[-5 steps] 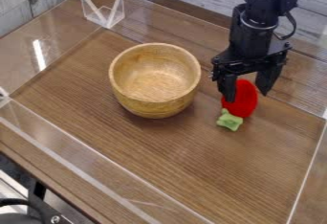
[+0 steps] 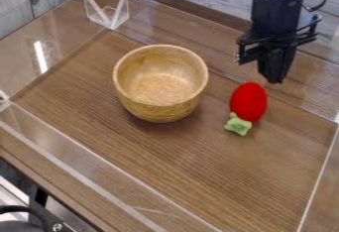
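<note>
My gripper point(image 2: 271, 61) is raised at the upper right over the wooden table, looking shut with nothing visible between its fingers. Below it lies a red oval object point(image 2: 248, 100), with a small pale green piece point(image 2: 239, 125) touching or close to its lower end. A wide tan bowl point(image 2: 161, 72) stands left of the red object, apart from it.
A clear wire or plastic holder point(image 2: 106, 8) sits at the back left. The table point(image 2: 119, 167) is bare at the front and left. Dark cables show at the lower left corner.
My gripper has moved up and back, away from the red object, which now shows fully. The bowl and red object look to be in the same places.
</note>
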